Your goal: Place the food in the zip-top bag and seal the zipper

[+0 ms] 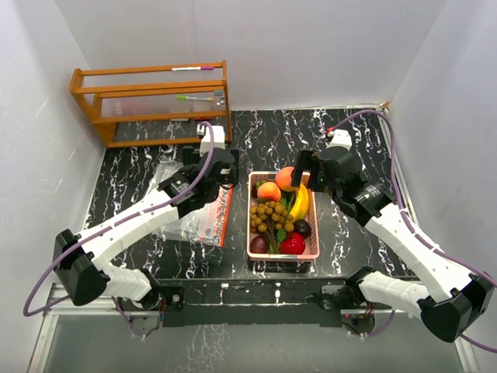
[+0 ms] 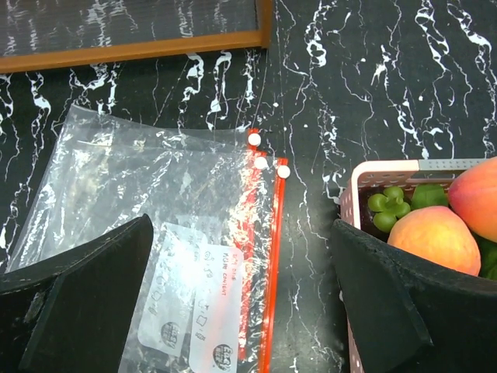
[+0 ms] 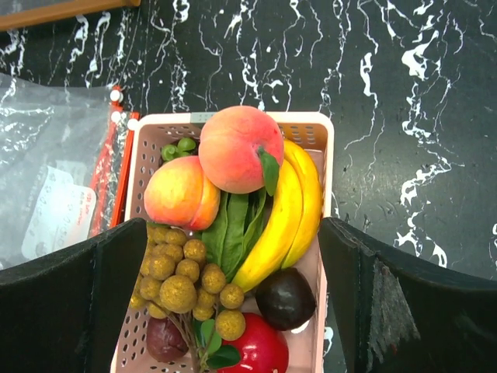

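Clear zip top bags (image 2: 109,186) with red-orange zip strips lie flat on the dark marble table, left of a pink basket (image 3: 326,140). The basket holds peaches (image 3: 233,148), bananas (image 3: 307,202), longans (image 3: 177,291), a dark avocado (image 3: 285,299), a red fruit (image 3: 260,342) and some greens. My left gripper (image 1: 210,167) is open above the bags, nothing between its fingers. My right gripper (image 1: 314,167) is open above the basket, empty, with the fruit visible beneath it.
A wooden rack (image 1: 151,114) with pens stands at the back left. Bare marble (image 3: 404,140) lies right of and behind the basket. White walls close in both sides and the back.
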